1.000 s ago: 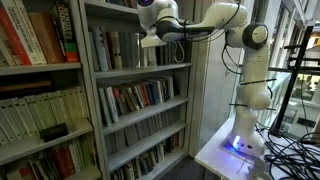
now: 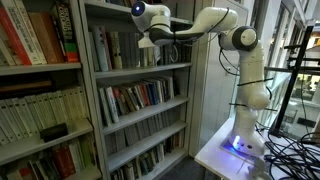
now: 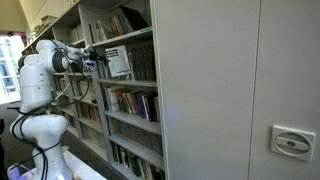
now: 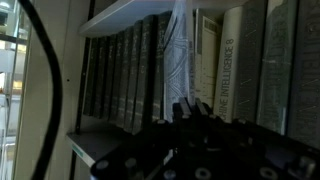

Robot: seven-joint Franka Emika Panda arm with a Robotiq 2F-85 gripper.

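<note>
In the wrist view a pale, shiny-looking book (image 4: 177,62) stands upright, its upper end overlapping the shelf board above, so it is in front of the row. My gripper is shut on its lower part, with the dark fingertips close together at the bottom of the view. In exterior view 1 my gripper (image 2: 147,42) is high at the bookcase, small and hard to make out. Exterior view 2 shows the gripper (image 3: 96,56) at the left of the upper shelves, its fingers too small to read.
Dark matching volumes (image 4: 115,75) fill the shelf to the left of the pale book. Close on its right stand a cream book (image 4: 206,58) and a light grey book (image 4: 228,65). The upper shelf board (image 4: 125,16) runs overhead. A black cable (image 4: 50,90) hangs at left.
Over the last second the arm near the shelf has shifted slightly in exterior view 1. The lower shelves and their books look the same.
</note>
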